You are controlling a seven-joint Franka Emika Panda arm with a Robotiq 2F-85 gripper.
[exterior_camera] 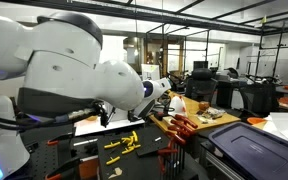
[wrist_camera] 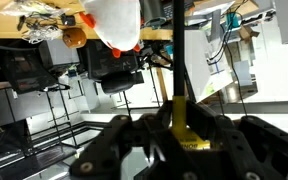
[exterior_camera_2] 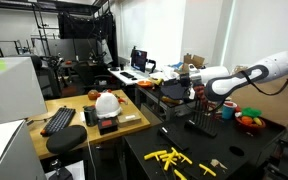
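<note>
In the wrist view my gripper is shut on a slim tool with a bright yellow part [wrist_camera: 181,108]. A straight dark shaft [wrist_camera: 179,45] runs from it to the top of that view. What kind of tool it is, I cannot tell. Exterior view 2 has the gripper [exterior_camera_2: 189,77] raised above the black table at the end of the white arm; the held tool is hard to make out there. Several yellow pieces [exterior_camera: 124,141] lie loose on the black tabletop below the arm.
Red items [exterior_camera: 178,126] stand near the arm, with a large dark blue tray [exterior_camera: 252,148] to their right. An orange-red bowl [exterior_camera_2: 251,121] of colourful things sits at the table's right. On a wooden desk behind rests a white helmet [exterior_camera_2: 107,104].
</note>
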